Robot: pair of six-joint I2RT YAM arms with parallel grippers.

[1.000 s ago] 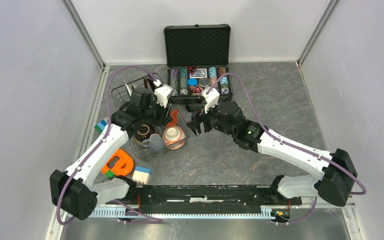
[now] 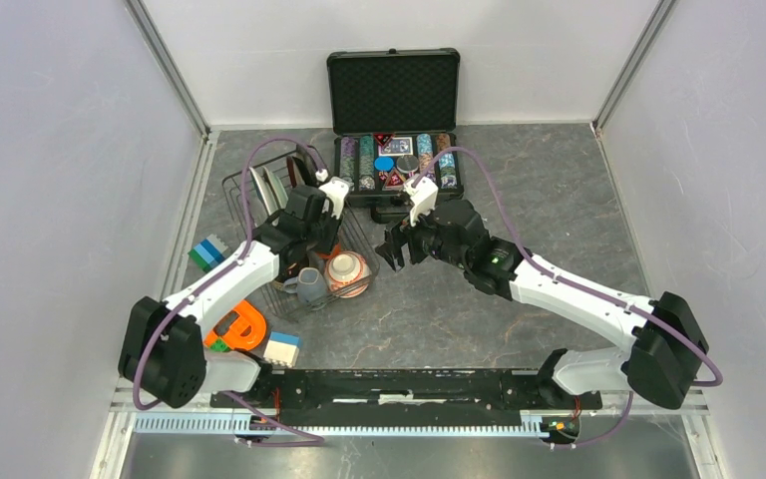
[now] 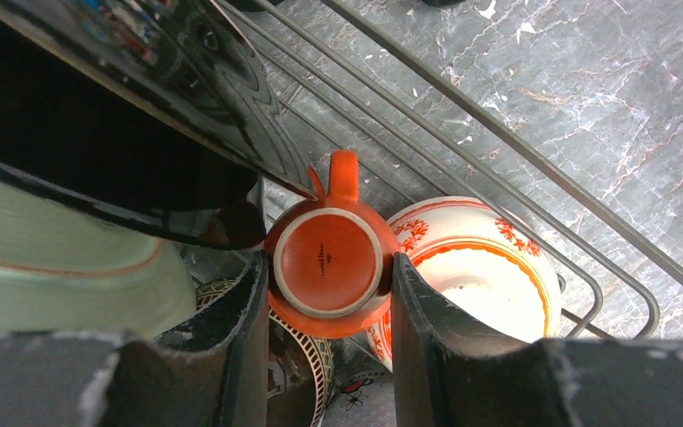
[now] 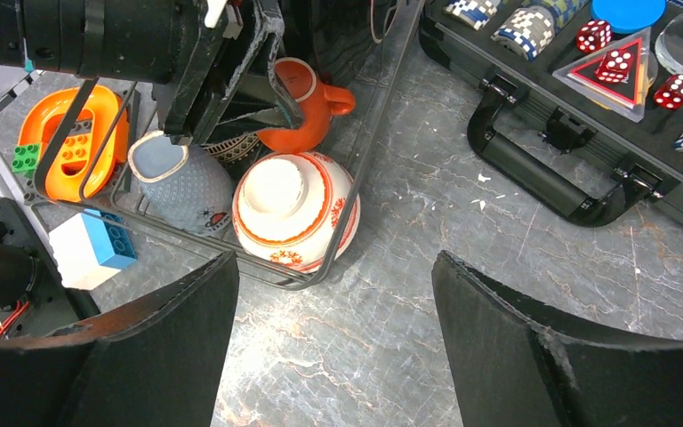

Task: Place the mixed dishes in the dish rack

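Observation:
Inside the wire dish rack [image 4: 369, 142], my left gripper is shut on an orange mug [image 3: 327, 261], seen end-on with its handle upward. Beside it lie a red-patterned white bowl [image 4: 293, 213], a grey-blue mug [image 4: 182, 187], a brown patterned dish [image 3: 293, 391], a pale green dish [image 3: 62, 267] and a black glossy dish [image 3: 116, 98]. In the top view the left arm partly hides the orange mug. My right gripper hangs open to the right of the rack, with nothing between its fingers.
An open poker case [image 2: 393, 90] stands behind, beside the rack. An orange toy [image 2: 247, 324] and building blocks [image 2: 281, 349] lie left of and in front of the rack. The floor to the right is clear.
Over the last second my left arm has shifted and turned, its gripper now covering more of the orange mug in the top view. The right arm is nearly still.

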